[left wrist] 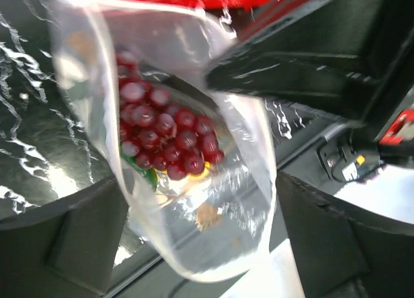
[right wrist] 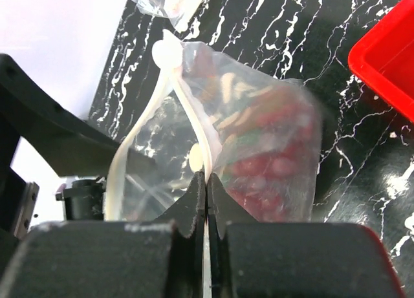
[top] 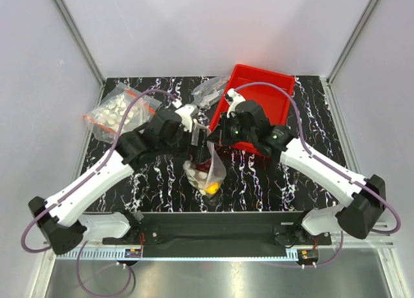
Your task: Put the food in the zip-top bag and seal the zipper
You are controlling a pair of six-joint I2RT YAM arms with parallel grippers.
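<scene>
The clear zip bag (top: pixel 217 170) hangs at mid-table with its mouth gaping; red grapes (left wrist: pixel 162 130), a green piece (left wrist: pixel 147 174) and something yellow (top: pixel 212 188) are inside. My right gripper is shut on the bag's rim, the thin edge running between its fingertips. Open, my left gripper has one finger (left wrist: pixel 71 236) on each side of the bag's mouth, and the rim (left wrist: pixel 187 272) loops between them without being pinched. In the top view the left arm covers part of the opening.
Behind the right gripper lies a red bin (top: pixel 268 81). A filled, red-edged bag (top: pixel 116 112) rests at the back left, and another clear bag (top: pixel 210 90) is beside the bin. The front right of the marble surface is clear.
</scene>
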